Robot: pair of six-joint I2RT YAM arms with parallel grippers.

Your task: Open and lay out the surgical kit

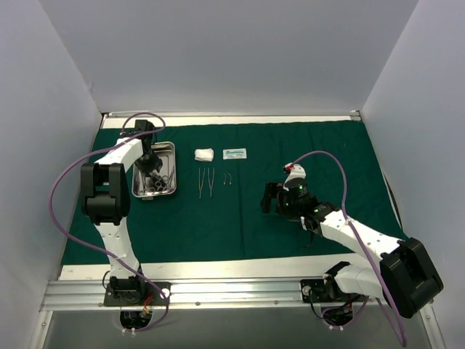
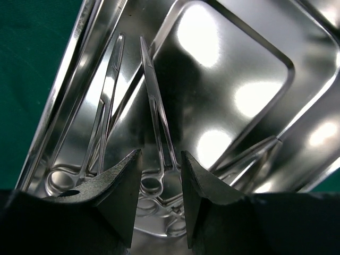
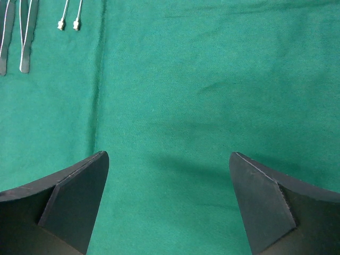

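Observation:
The metal tray [image 1: 164,151] sits at the left of the green cloth, holding several scissor-like instruments [image 2: 109,87]. My left gripper is open low over the tray, its fingers above the looped handles. To the tray's right lie two tweezers [image 1: 211,182], two small metal pieces [image 1: 226,178], a folded white gauze [image 1: 203,155] and a flat white packet [image 1: 235,153]. My right gripper hangs open above bare cloth on the right, the tweezers and small pieces at the top of its view.
The green cloth [image 1: 312,145] is clear across the right half and along the front. Pale walls stand at the back and both sides.

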